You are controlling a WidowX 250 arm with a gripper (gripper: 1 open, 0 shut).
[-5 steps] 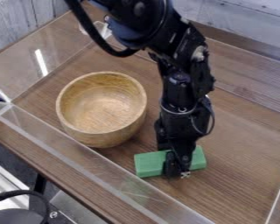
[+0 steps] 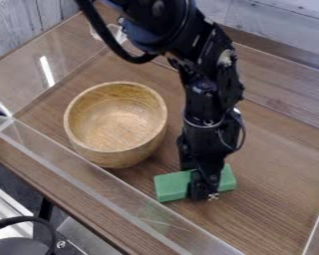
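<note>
My black gripper (image 2: 203,181) reaches down from the top of the view onto a green rectangular block (image 2: 171,190) on the wooden table near the front centre. The fingertips are down at the block, shut on it, with part of the block hidden behind them.
A wide wooden bowl (image 2: 116,124) sits just left of the gripper. The wooden table (image 2: 275,184) is clear to the right. Clear panels edge the front and right of the table, and black cables lie outside at the lower left.
Very little differs: the gripper's upper body has shifted very slightly, while the block and bowl stay where they were.
</note>
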